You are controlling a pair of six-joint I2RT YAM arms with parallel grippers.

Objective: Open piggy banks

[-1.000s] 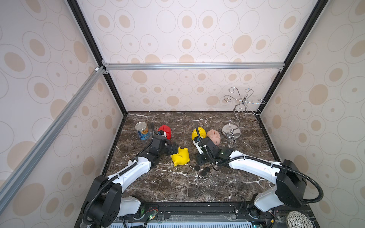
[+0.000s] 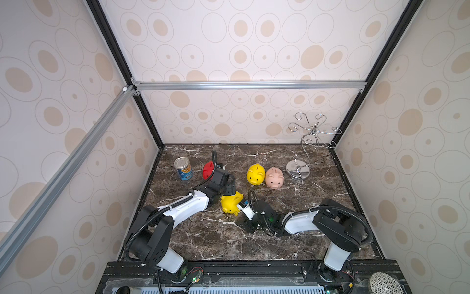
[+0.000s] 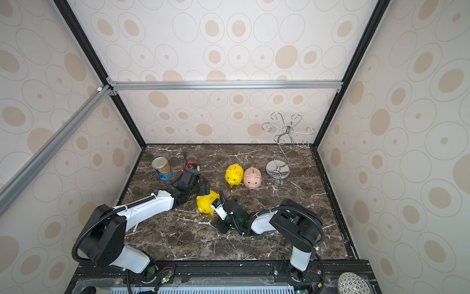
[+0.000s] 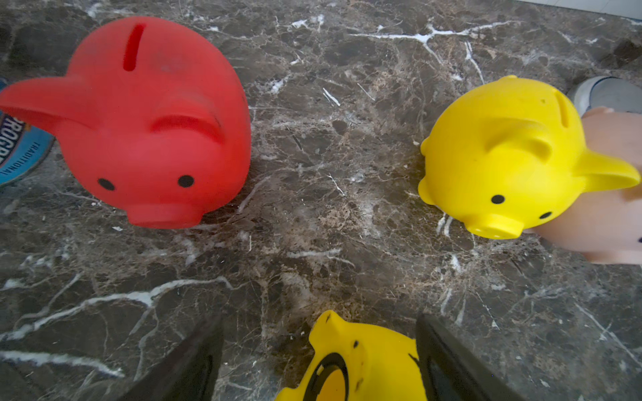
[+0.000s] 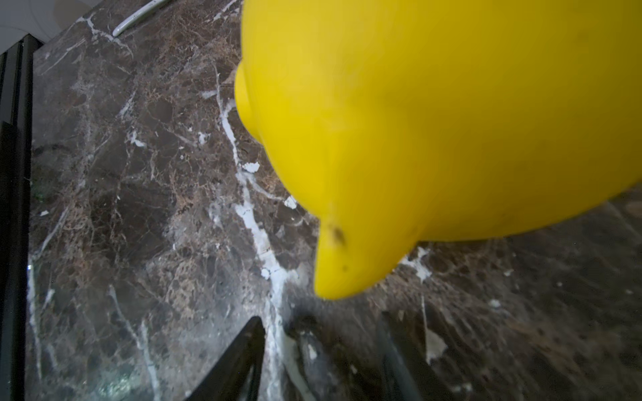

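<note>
A yellow piggy bank [image 2: 231,202] lies tipped on the marble table, with the dark rim of its bottom opening showing in the left wrist view. My left gripper is open over it, the bank between its fingertips. My right gripper is low at the bank's near right, part open with nothing between its fingers; the bank [image 5: 441,120] looms just above it in the right wrist view. A second yellow bank [image 4: 501,153], a red one [image 4: 153,120] and a pink one [image 2: 274,178] stand behind.
A tin can [image 2: 183,169] stands at the back left. A wire stand on a round base [image 2: 297,169] is at the back right. The front of the table is mostly clear.
My right gripper has moved down toward the front and left, beside the tipped bank. My left gripper has moved right over that bank, whose orientation has shifted.
</note>
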